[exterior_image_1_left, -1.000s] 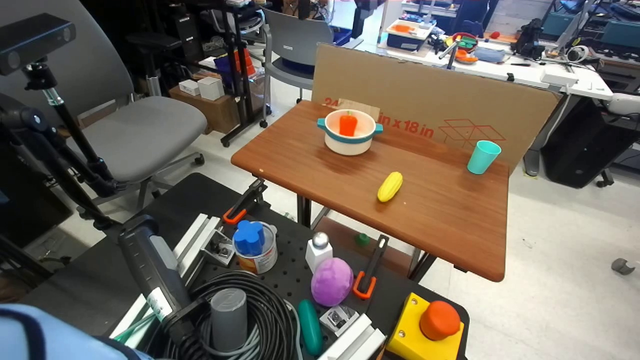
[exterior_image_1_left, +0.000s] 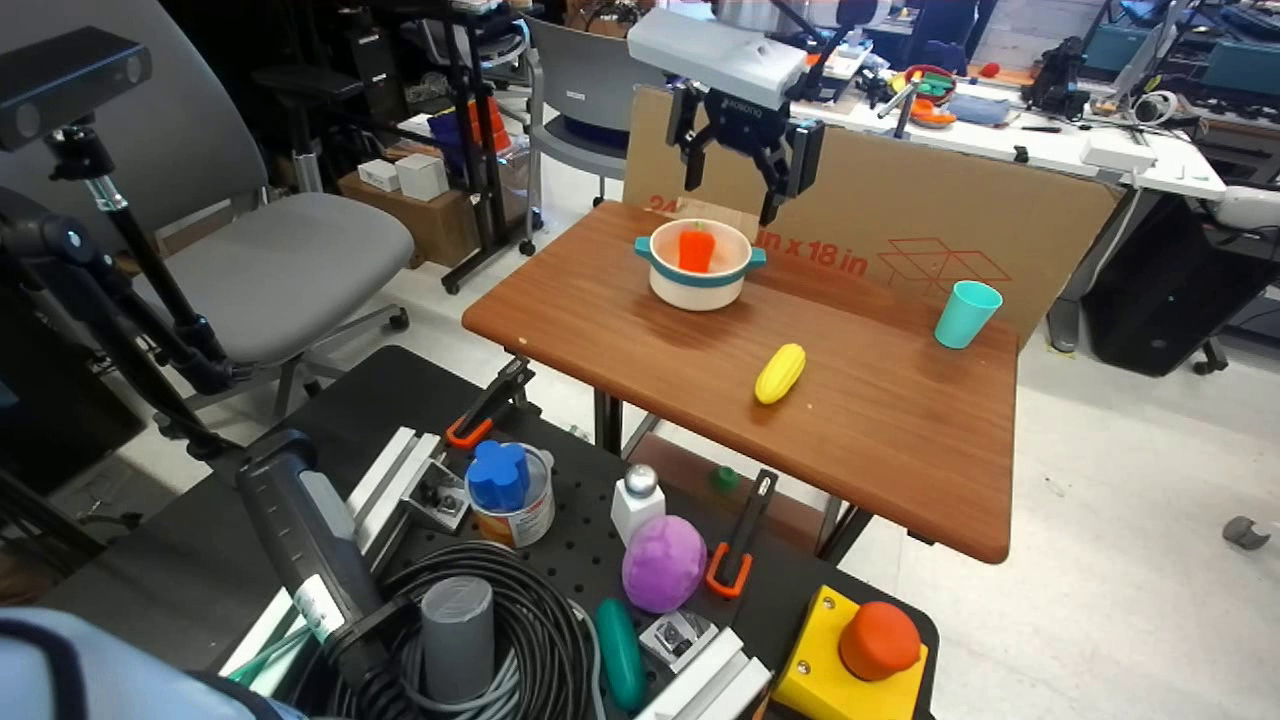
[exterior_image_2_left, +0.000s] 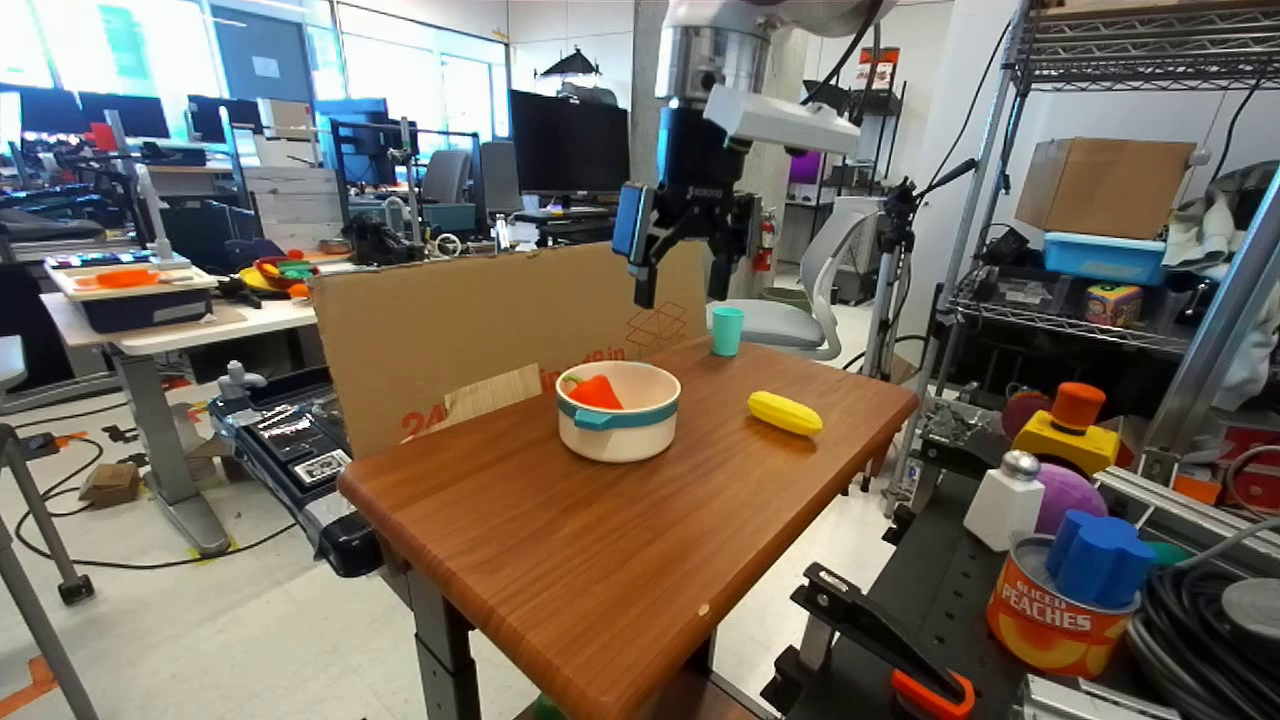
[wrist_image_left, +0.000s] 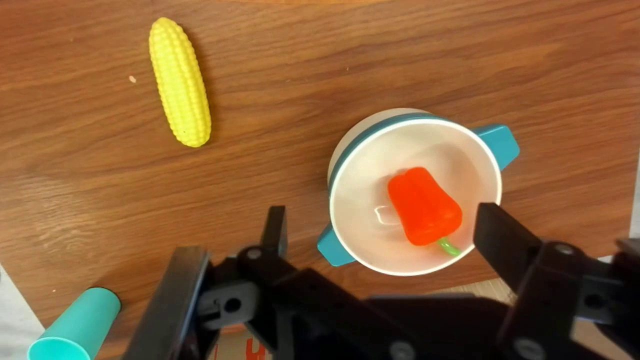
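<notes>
My gripper (exterior_image_1_left: 731, 206) hangs open in the air above the back of the table, its fingers wide apart and empty. Below it stands a cream pot (exterior_image_1_left: 698, 299) with a teal band and two teal handles. Inside the pot lies an orange-red toy pepper (wrist_image_left: 424, 207) with a green stem. A yellow toy corn cob (wrist_image_left: 180, 83) rests on bare wood, well apart from the pot. Toward the table's far corner a turquoise cup (exterior_image_1_left: 967, 314) stands upright; the wrist view cuts off part of it.
The wooden table (exterior_image_2_left: 504, 516) has clear room around the corn and along its front. A cardboard panel (exterior_image_1_left: 888, 204) rises behind its back edge. A black cart (exterior_image_1_left: 576, 468) holding clamps, a can and several other items stands before the table.
My gripper has come down into exterior view 1, where only its fingertips showed at the top edge before. The pot, pepper, corn and cup have stayed put.
</notes>
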